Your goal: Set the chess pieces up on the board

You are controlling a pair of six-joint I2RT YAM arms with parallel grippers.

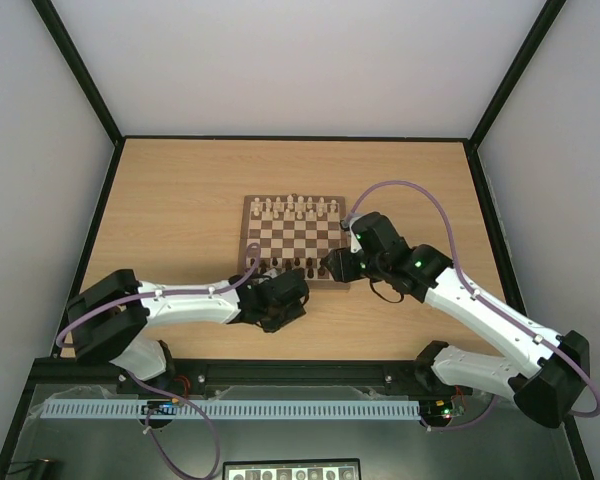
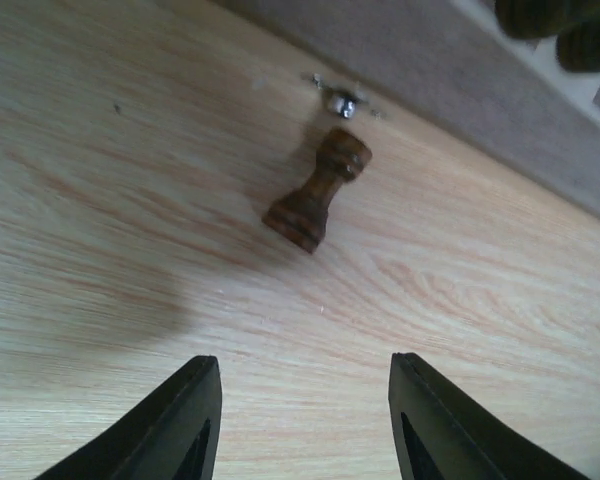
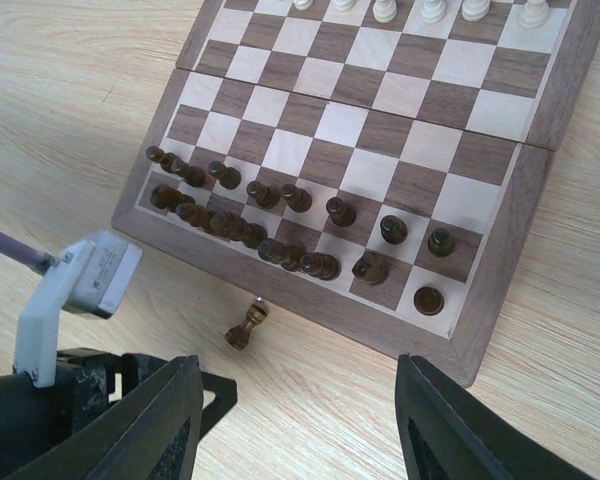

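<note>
One dark chess piece lies on its side on the table, just outside the board's near edge; in the right wrist view the same piece (image 3: 247, 326) rests by the board's clasp. My left gripper is apart from it, its fingers spread with only bare table between them. From the right, my right gripper hangs over the board's near right corner area, open and empty. The chess board (image 3: 325, 125) carries dark pieces along its near side, with one empty square in the back row, and white pieces (image 1: 293, 205) along the far side.
The left gripper's black body (image 3: 130, 400) reaches in near the board's front edge, close to the right gripper's left finger (image 3: 165, 420). The board's raised frame (image 2: 460, 95) borders the fallen piece. Table to the left and behind the board is clear.
</note>
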